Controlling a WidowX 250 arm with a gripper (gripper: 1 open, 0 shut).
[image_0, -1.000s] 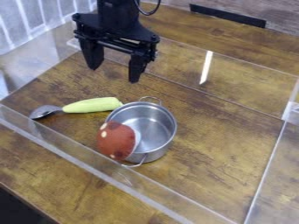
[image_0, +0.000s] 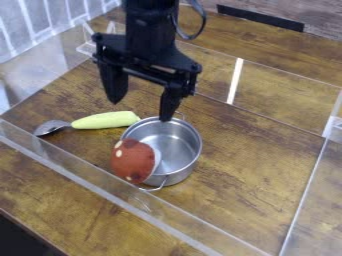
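Observation:
My dark gripper (image_0: 143, 94) hangs open in the upper middle of the camera view, its two fingers wide apart with nothing between them, over the space behind the pot. Below it a steel pot (image_0: 178, 150) stands on the wooden table, with a red, speckled round object (image_0: 131, 160) at its front left, partly within it. A metal spoon with a pale green handle (image_0: 100, 120) lies left of the pot.
Clear panels border the table (image_0: 261, 175) at the front, left and right. The wood to the right of the pot is bare, as is the area at the back right.
My gripper has grown larger in view, its fingertips now lower and closer to the pot. The objects on the table have not visibly moved.

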